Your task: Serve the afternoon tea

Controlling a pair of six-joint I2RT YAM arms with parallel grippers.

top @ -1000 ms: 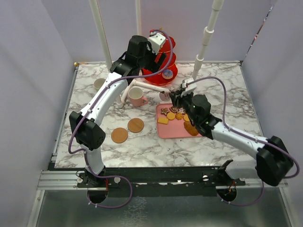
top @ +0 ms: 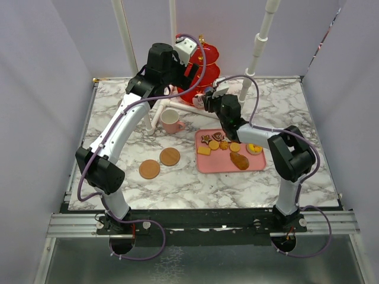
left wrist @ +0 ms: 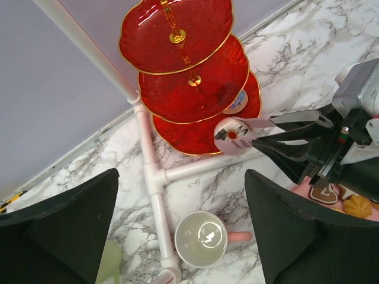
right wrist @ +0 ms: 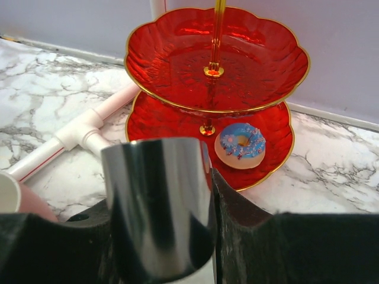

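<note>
A red three-tier stand (left wrist: 177,94) stands at the back. A blue-frosted donut (right wrist: 240,142) lies on one of its plates. My right gripper is shut on a small round decorated treat (left wrist: 228,127) at the front of the lowest tier; in its wrist view the treat is mostly hidden behind the gripper. My left gripper (top: 189,62) is high at the upper left of the stand, open; in its wrist view nothing shows between its fingers. A pink tray (top: 213,165) of pastries lies front right of the stand.
A pink mug (top: 170,124) stands beside white pipes (left wrist: 207,168) before the stand. Two coasters (top: 149,168) lie front left. A white upright pipe (top: 259,44) rises right of the stand. The front left marble is mostly clear.
My right gripper has moved up and toward the back with the treat, from above the tray's rear edge to the stand. The left arm has shifted slightly left.
</note>
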